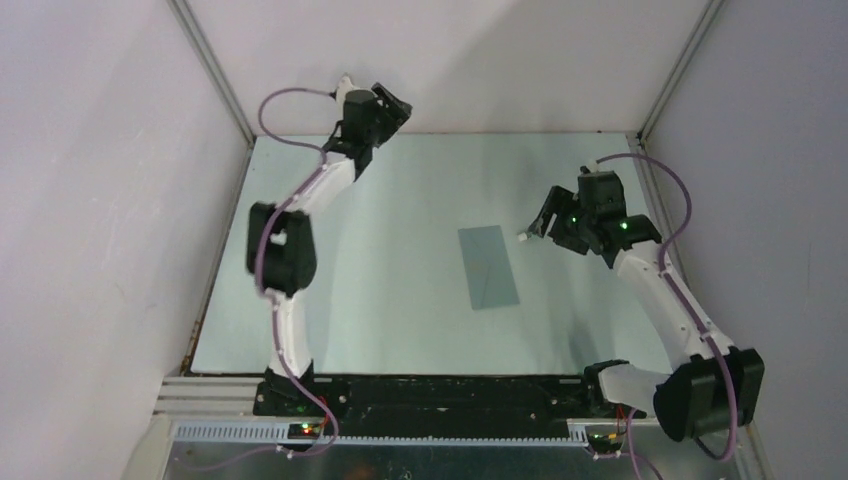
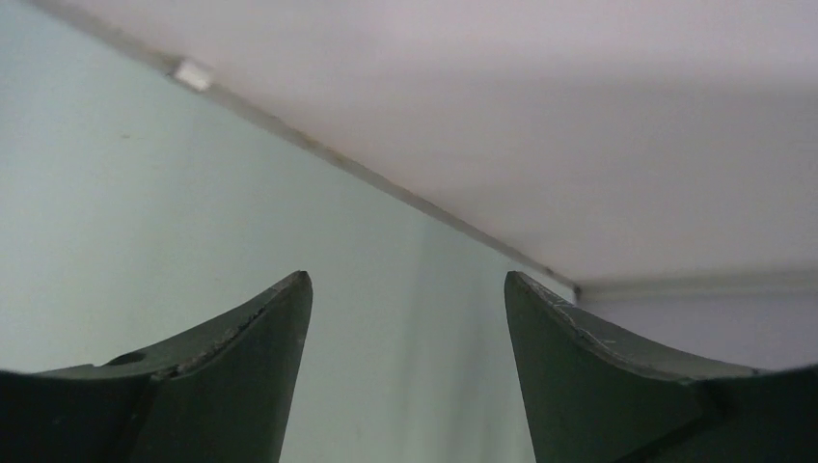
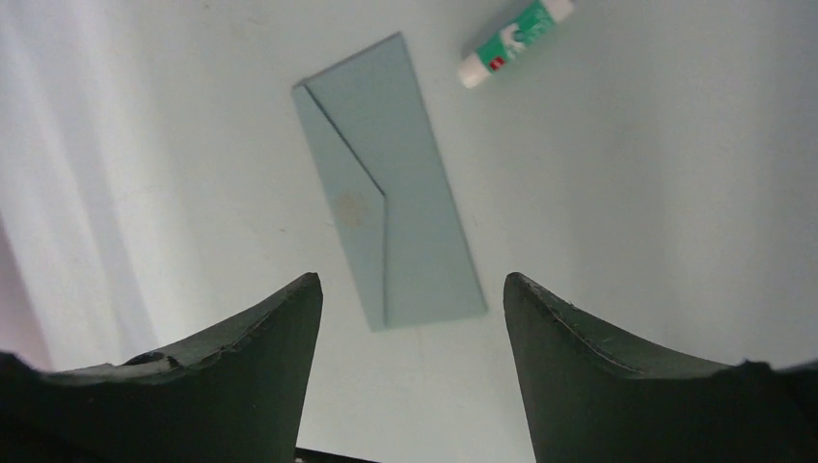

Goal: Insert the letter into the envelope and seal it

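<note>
A grey-green envelope (image 1: 488, 267) lies flat near the table's middle; in the right wrist view the envelope (image 3: 424, 231) shows a folded flap edge. Beside it lies a green-and-white glue stick (image 3: 515, 40), partly hidden under my right gripper (image 1: 548, 216) in the top view. That gripper is open, over the glue stick at the envelope's right. My left gripper (image 1: 392, 103) is at the back of the table near the wall, open, with nothing between its fingers. No separate letter can be made out.
The pale table (image 1: 400, 280) is otherwise mostly clear, walled at the back and sides. A small white piece (image 2: 193, 75) sits at the back edge in the left wrist view, too blurred to identify.
</note>
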